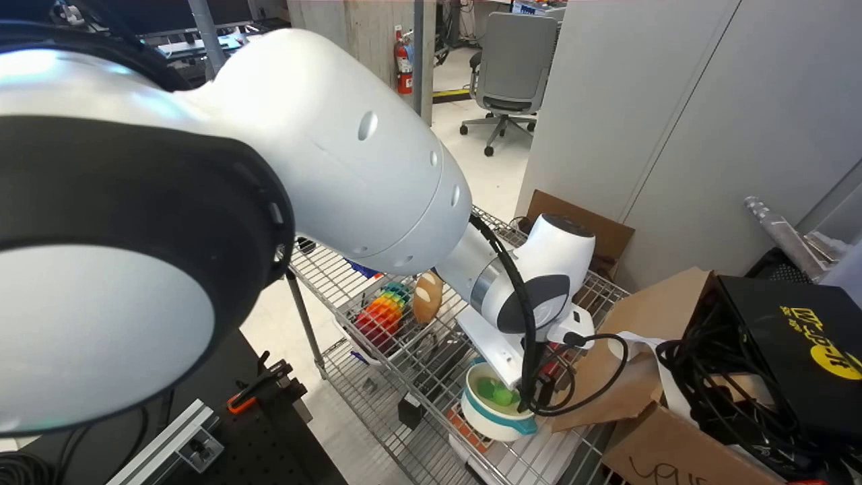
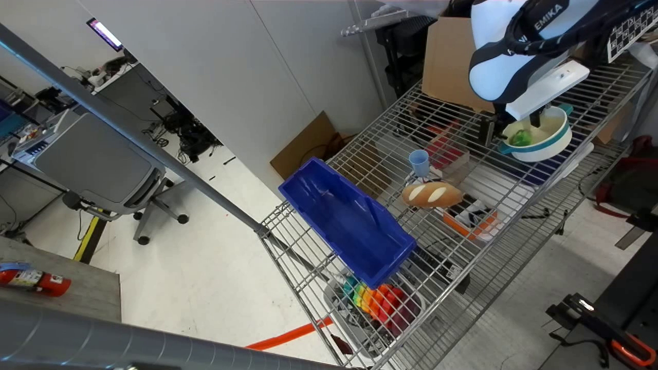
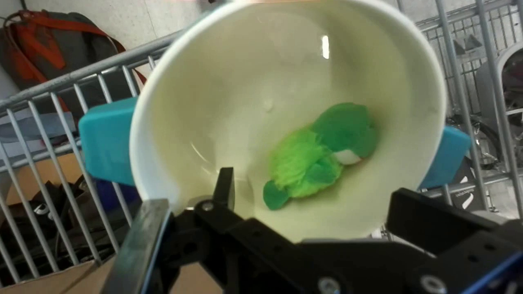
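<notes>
A cream pot point(image 3: 274, 63) with teal handles rests on the wire shelf, and a small green plush toy point(image 3: 306, 159) lies inside it. My gripper is low over the pot, its fingers point(image 3: 225, 188) wide apart with nothing visibly clasped. In exterior view 2, one of its fingertips point(image 2: 535, 119) reaches over the opening of the pot point(image 2: 550, 147), while the other is beside the rim near the left handle. Contact with the pot or toy cannot be made out. Exterior view 1 has the arm covering part of the pot point(image 1: 490, 422).
A blue bin point(image 2: 348, 216), a toy bread loaf point(image 2: 432, 195) and a light-blue cup point(image 2: 419, 161) share the shelf. Rainbow-coloured toys point(image 2: 379, 300) lie below the bin. An open cardboard box point(image 1: 687, 448) stands close beside the pot in exterior view 1.
</notes>
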